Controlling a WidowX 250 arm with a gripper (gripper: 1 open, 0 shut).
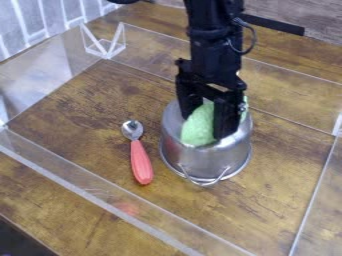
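A steel pot (201, 154) stands upside down on the wooden table with a green object (195, 124) on it. My black gripper (207, 110) comes down from above over the pot's upturned base, its fingers around or in front of the green object, partly hiding it. It looks open, though whether the fingers touch the object is unclear. A spoon with a pink handle (140, 163) lies to the left of the pot.
Clear plastic strips or walls border the wooden table (80, 130). A white angular item (104, 45) is at the back left. The table left of the spoon and right of the pot is clear.
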